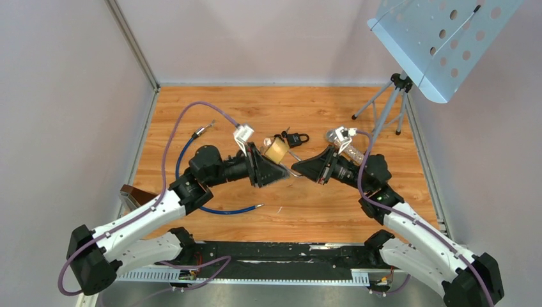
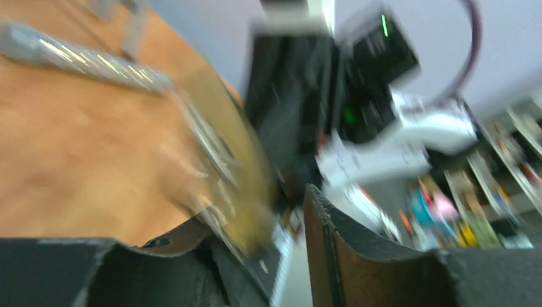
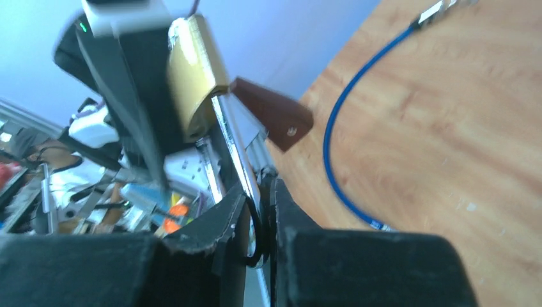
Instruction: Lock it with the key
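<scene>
A brass padlock (image 1: 277,150) with a long shackle is up between the two arms. In the right wrist view, my right gripper is shut on the padlock's shackle (image 3: 235,144), and the brass body (image 3: 195,67) tilts up and away. My left gripper is partly open, with a gap between its fingertips. The padlock body (image 2: 224,150) appears blurred just beyond those fingertips; whether they touch it, I cannot tell. Behind it on the table lie small dark keys (image 1: 282,135).
A black padlock (image 1: 298,139) lies by the keys. The blue cable (image 1: 231,211) curves under my left arm. A glittery tube (image 1: 353,153) lies behind my right arm, near a grey tripod stand (image 1: 388,109). The table's front middle (image 1: 307,217) is clear.
</scene>
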